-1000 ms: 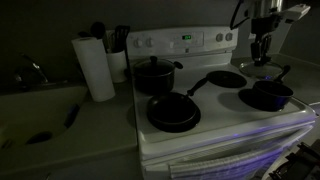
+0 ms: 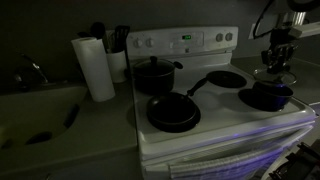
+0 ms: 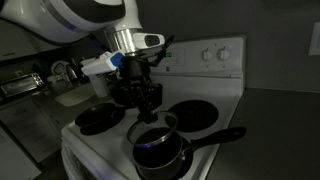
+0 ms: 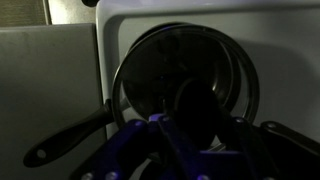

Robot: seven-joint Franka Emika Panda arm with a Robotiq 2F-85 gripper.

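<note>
A glass lid (image 3: pixel 151 130) with a dark knob hangs tilted just above a dark saucepan (image 3: pixel 162 158) on the front right of the stove. My gripper (image 3: pixel 143 108) is shut on the lid's knob. In the wrist view the lid's rim (image 4: pixel 254 80) makes a wide ring below the fingers, and the pan's handle (image 4: pixel 70 138) sticks out at the lower left. Dimness hides the exact grip on the knob. From exterior view 1, the lid (image 2: pixel 275 77) appears over the saucepan (image 2: pixel 268 97), its lower edge close to the pan's rim.
A black frying pan (image 2: pixel 173 113) sits on the front left burner, with a lidded black pot (image 2: pixel 155 76) behind it. Paper towels (image 2: pixel 94 69) stand on the counter left of the stove.
The gripper and lid have moved right and slightly down, from behind and left of the saucepan to over it. The saucepan and other cookware have stayed put.
</note>
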